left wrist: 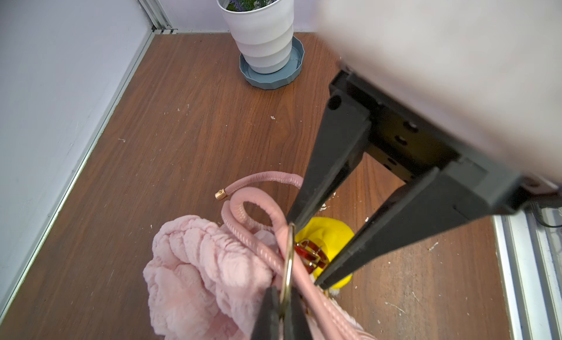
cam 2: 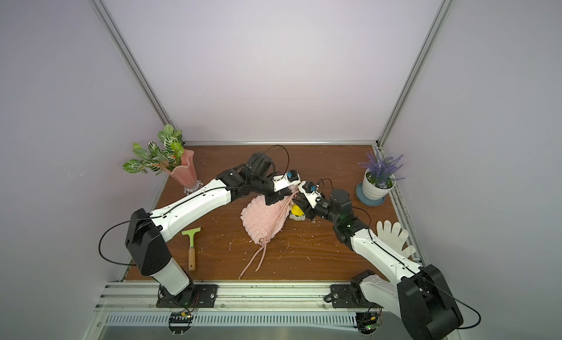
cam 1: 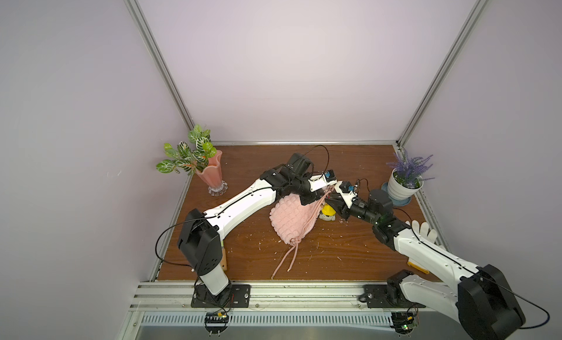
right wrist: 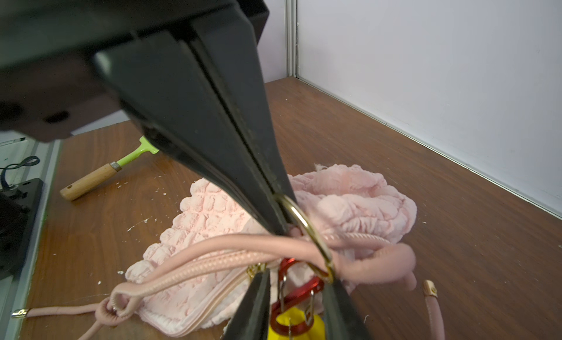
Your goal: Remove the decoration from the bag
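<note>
The pink quilted bag (cam 1: 291,217) lies on the table below both arms, its drawstring cords (right wrist: 234,246) bunched at the top. A gold ring (left wrist: 288,264) passes around the cords, and my left gripper is shut on it. Below the ring a red clasp (right wrist: 292,299) sits between the fingers of my right gripper, which is shut on it. The yellow-topped decoration (cam 1: 329,210) hangs under that clasp, beside the bag. Where the clasp meets the ring is partly hidden by the cords and fingers.
A white pot with purple flowers (cam 1: 404,184) stands at the right, above a white glove (cam 2: 393,237). A pink vase (cam 1: 212,171) is at the left back. A green-headed scraper (cam 2: 191,246) lies near the left front. The back of the table is otherwise clear.
</note>
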